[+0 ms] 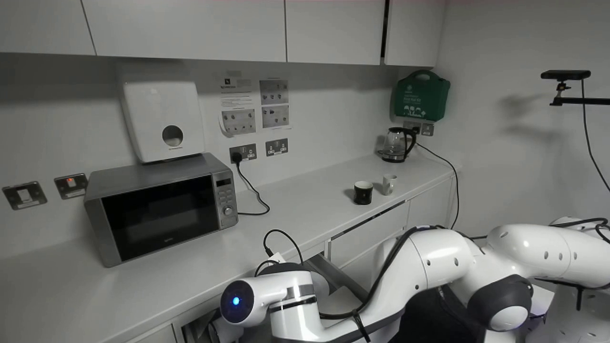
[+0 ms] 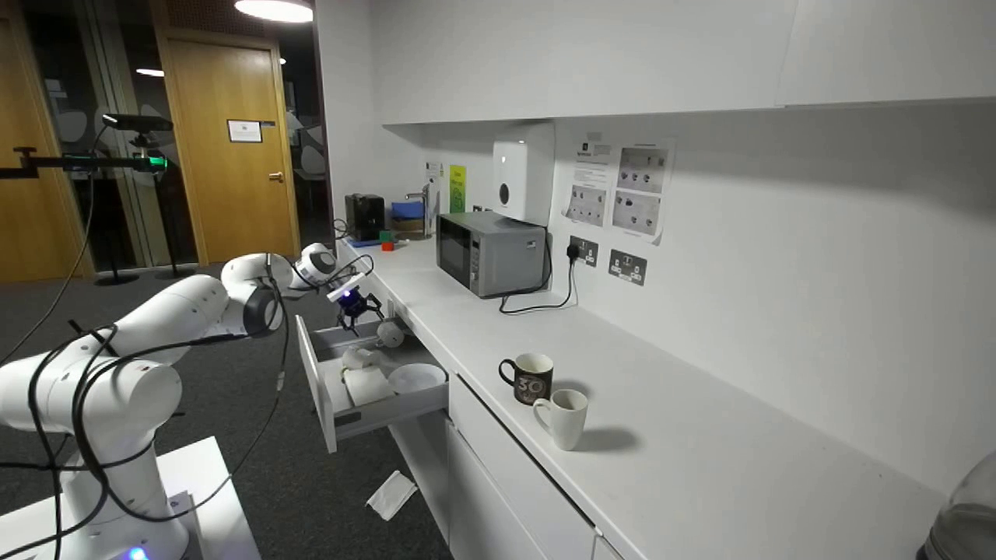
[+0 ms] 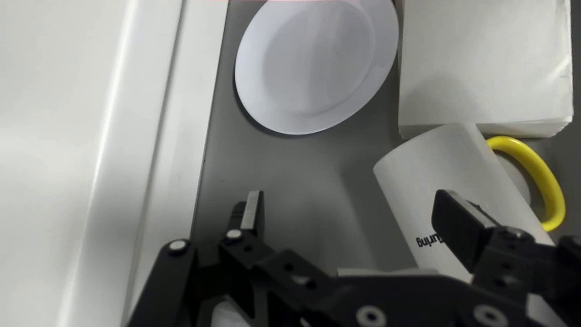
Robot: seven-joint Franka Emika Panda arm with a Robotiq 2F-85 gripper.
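Note:
My gripper is open over the inside of a pulled-out drawer (image 2: 324,383). A white mug (image 3: 435,169) with a yellow handle and dark lettering lies on its side in there. In the wrist view the right finger (image 3: 463,223) overlaps the mug; whether they touch I cannot tell. The left finger (image 3: 253,212) shows over bare grey drawer floor, and nothing is held between the two. In exterior view 2 the gripper (image 2: 360,311) appears at the drawer's far end, while in exterior view 1 the arm hides it.
A white plate (image 3: 316,65) and a stack of white napkins (image 3: 484,65) share the drawer. On the counter (image 2: 654,392) stand a black mug (image 2: 533,379), a white mug (image 2: 566,419) and a microwave (image 2: 495,252). The counter edge runs beside the arm.

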